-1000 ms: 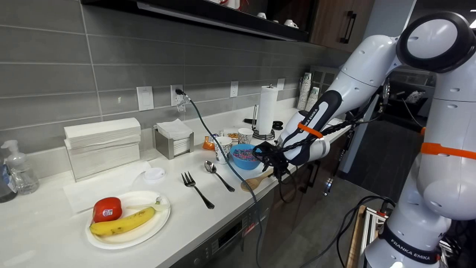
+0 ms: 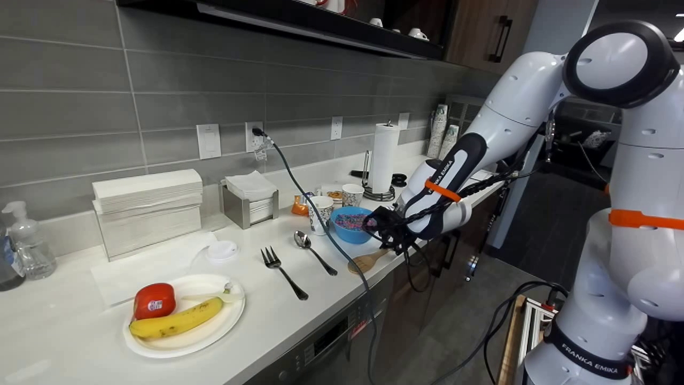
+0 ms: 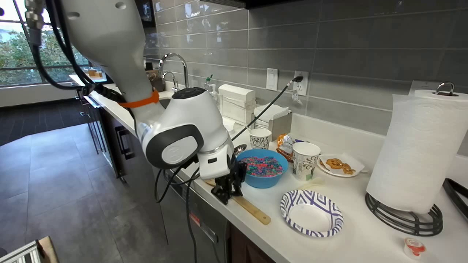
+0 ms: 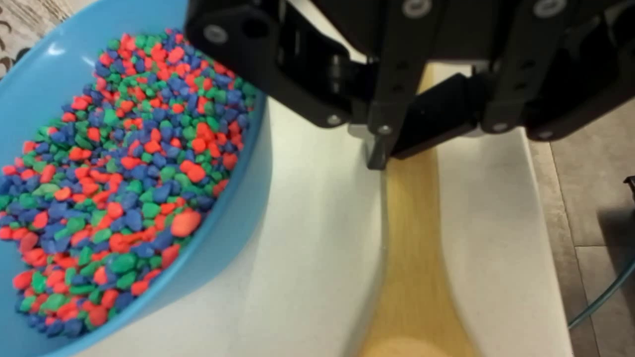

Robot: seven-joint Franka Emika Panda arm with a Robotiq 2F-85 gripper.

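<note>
A wooden spoon (image 4: 411,238) lies along the counter's front edge, its bowl end toward the bottom of the wrist view. Over its handle my gripper is shut, the black fingertips meeting near the handle's left edge. The right finger crosses above the wood, and no handle shows between the tips. Past the fingers, the handle end (image 3: 253,211) sticks out flat on the counter in exterior view 2. Just left of the gripper in the wrist view stands a blue bowl (image 4: 238,220) filled with red, green and blue pebbles (image 4: 131,172).
A patterned paper bowl (image 3: 311,217), a paper cup (image 3: 305,160) and a paper towel roll (image 3: 414,153) stand nearby. A fork (image 2: 284,272) and metal spoon (image 2: 314,252) lie on the counter. A plate (image 2: 221,327) holds a banana and a tomato. The front edge drops off close by.
Just now my gripper closed over the wooden spoon's handle without getting hold of it.
</note>
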